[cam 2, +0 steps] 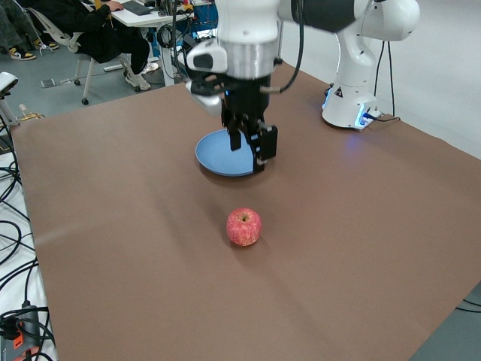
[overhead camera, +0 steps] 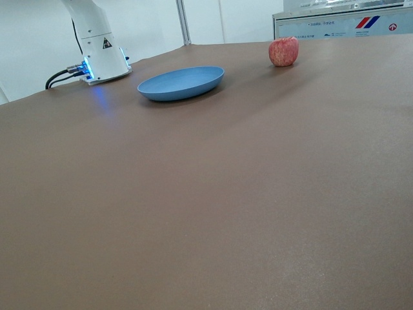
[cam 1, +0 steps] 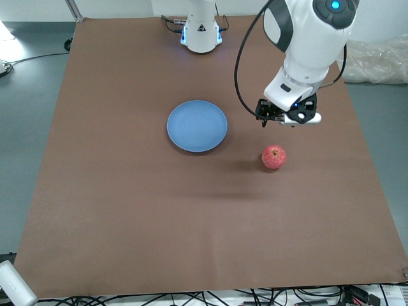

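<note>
A red apple [cam 1: 273, 157] rests on the brown table [cam 1: 159, 223], right of and a little nearer than a flat blue plate [cam 1: 196, 125] in the left view. Both also show in the top view, apple [overhead camera: 283, 51] and plate [overhead camera: 180, 84]. My black gripper [cam 1: 275, 118] hangs above the table beyond the apple, to the plate's right. In the right view the gripper [cam 2: 246, 150] stands in front of the plate [cam 2: 216, 156], behind the apple [cam 2: 243, 226]. Whether its fingers are open or shut is unclear.
My white arm base [cam 1: 201, 35] with cables stands at the back of the table. Cables and electronics [cam 1: 363, 293] lie along the near edge. The rest of the tabletop is bare.
</note>
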